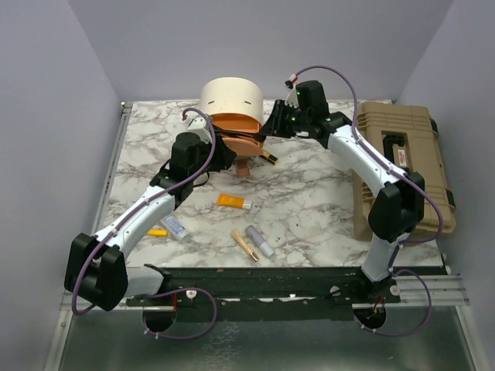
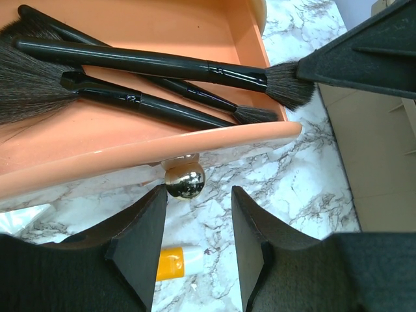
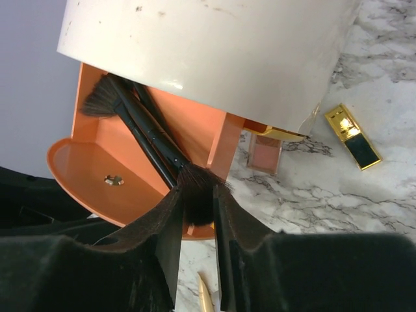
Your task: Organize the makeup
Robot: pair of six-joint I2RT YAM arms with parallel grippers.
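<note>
A white makeup organizer (image 1: 230, 96) has an open peach drawer (image 2: 195, 19) holding several black brushes (image 2: 130, 58). My left gripper is at the drawer's gold knob (image 2: 185, 182); its fingertips look apart in the left wrist view, with the knob just above them. My right gripper is at a brush's bristle end, over the drawer's near right corner; whether it grips the bristles is unclear. An orange tube (image 1: 232, 201), a blush (image 3: 264, 155), a gold compact (image 3: 354, 136) and other cosmetics lie on the marble table.
A large tan case (image 1: 402, 170) fills the table's right side. A lavender tube (image 1: 260, 241), a beige pencil (image 1: 244, 244) and a pale blue tube (image 1: 175, 228) lie near the front. The middle right marble is otherwise clear.
</note>
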